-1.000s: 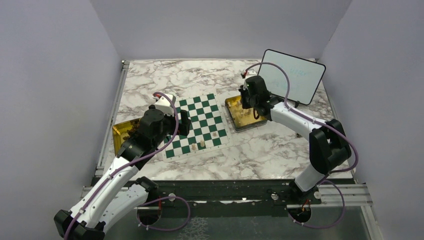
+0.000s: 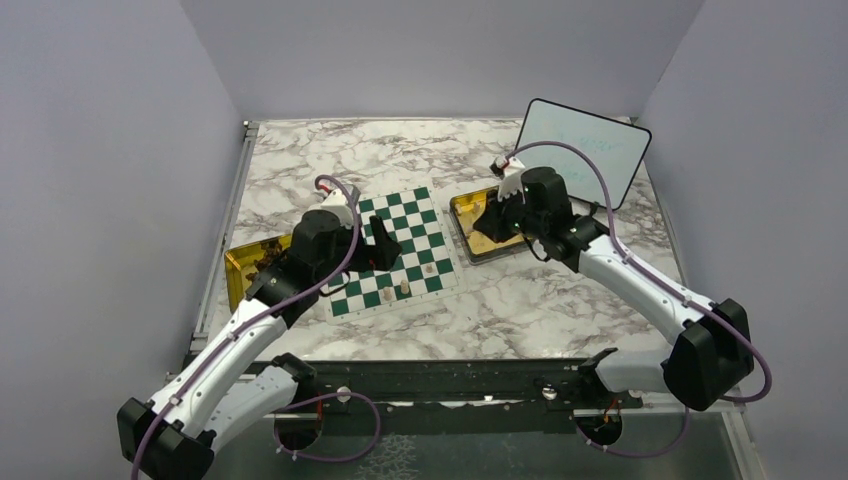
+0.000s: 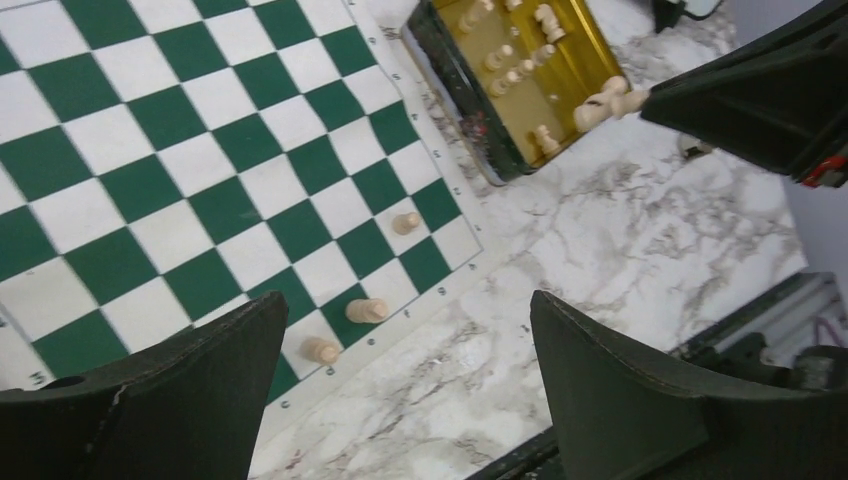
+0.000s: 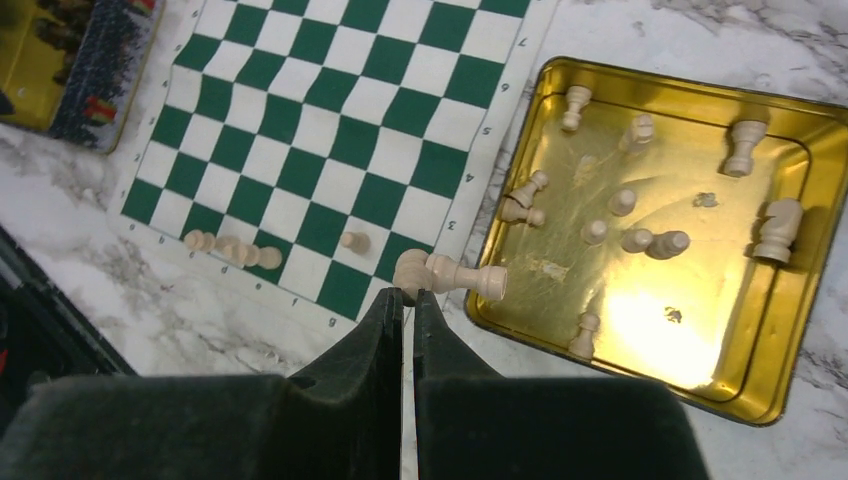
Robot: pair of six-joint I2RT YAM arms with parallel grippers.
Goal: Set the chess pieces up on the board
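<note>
The green-and-white chessboard has a few cream pieces standing along its near edge, such as a pawn. My left gripper is open above that edge, nothing between its fingers. My right gripper holds cream chess pieces at its fingertips, between the board and the gold tray, also seen at upper right in the left wrist view. The gold tray holds several cream pieces, standing and lying.
A second tray with dark pieces sits left of the board, partly behind my left arm. A whiteboard stands at back right. Bare marble table lies behind the board and in front of it.
My right arm has moved toward the near side and up from over the gold tray. My left arm has shifted rightward over the board, its gripper now more visible.
</note>
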